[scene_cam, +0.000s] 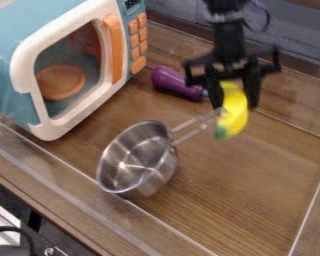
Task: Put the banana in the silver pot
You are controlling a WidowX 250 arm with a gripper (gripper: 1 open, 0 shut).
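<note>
The yellow banana point(235, 105), with a greenish lower tip, hangs upright and somewhat blurred. My black gripper point(232, 78) is shut on its upper part, above the wooden surface. To the lower left is the silver pot point(139, 160), tilted with its opening turned toward the left. Its wire handle point(190, 128) slopes up to the right and meets the banana, apparently caught on it. Whether the pot's bottom still rests on the table is hard to tell.
A purple eggplant point(176, 83) lies behind the pot, near the gripper's left. The blue and white toy microwave point(49, 60) stands closed at the left. Bare wood point(256, 190) spreads across the right and front right.
</note>
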